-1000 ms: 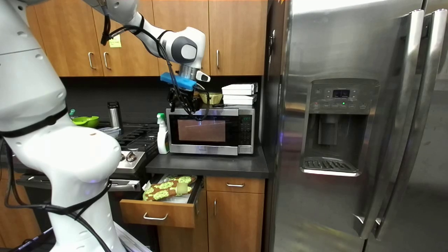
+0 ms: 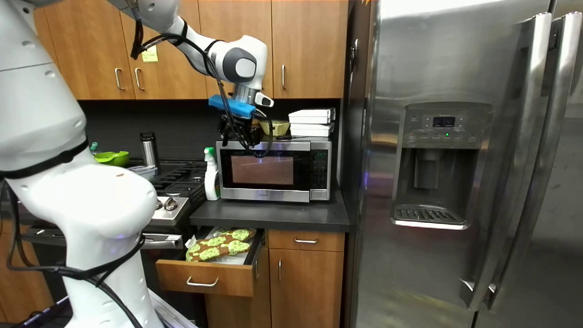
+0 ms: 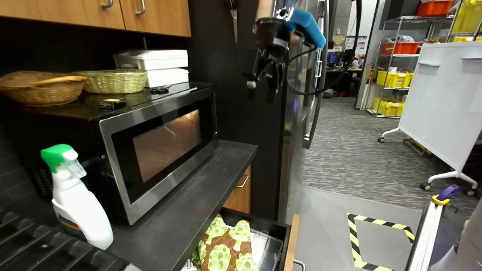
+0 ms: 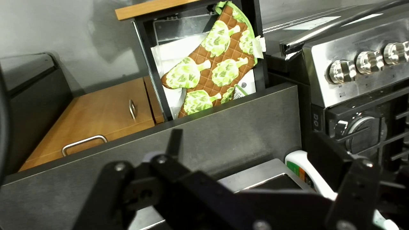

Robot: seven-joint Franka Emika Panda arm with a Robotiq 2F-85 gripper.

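My gripper [image 3: 261,92] hangs in the air in front of the microwave [image 2: 262,170], with its fingers apart and nothing between them. In the wrist view its dark fingers [image 4: 175,143] spread wide above the counter edge. Below stands an open drawer [image 2: 205,278]. Inside it lies a brown quilted oven mitt [image 4: 209,72] with a green artichoke print, resting over clear and white items. The mitt is well below the gripper and not touched by it.
A white spray bottle [image 3: 81,203] with a green top stands left of the microwave, beside the stove. Baskets [image 3: 113,81] and white boxes [image 3: 167,67] sit on the microwave. The counter strip [image 2: 273,214] in front is clear.
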